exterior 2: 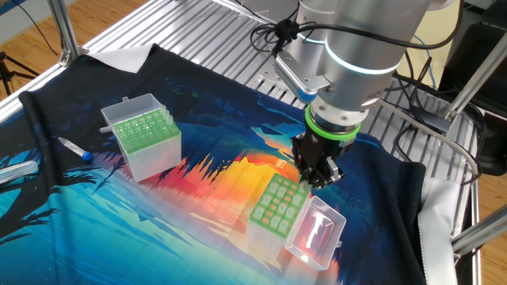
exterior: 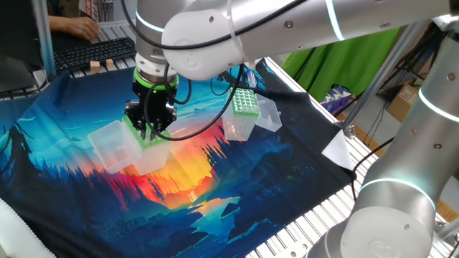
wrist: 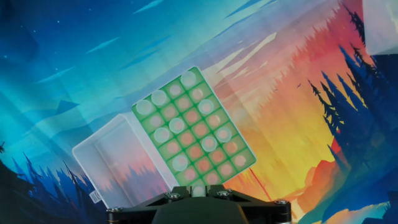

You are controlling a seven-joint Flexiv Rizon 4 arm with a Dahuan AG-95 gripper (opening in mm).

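Note:
The near rack (exterior 2: pixel 277 207), a clear box with a green grid top, stands with its clear lid (exterior 2: pixel 315 232) open at its side. In the wrist view, round pale pieces fill some cells of the green grid (wrist: pixel 198 127), while others look empty. My gripper is at the grid's lower edge in that view, its black fingers (wrist: pixel 180 191) close together. A small whitish piece shows between the fingertips; whether it is gripped or sits in the rack behind cannot be told. In exterior view 1 the gripper covers part of this rack (exterior: pixel 149 154).
A second green-topped rack (exterior 2: pixel 148 142) with an open lid stands apart. A blue-capped pen (exterior 2: pixel 75 149) lies near it on the printed cloth (exterior: pixel 215 222). A person's hand (exterior: pixel 80 27) rests by a keyboard (exterior: pixel 93 52) beyond the cloth. Open cloth lies between the racks.

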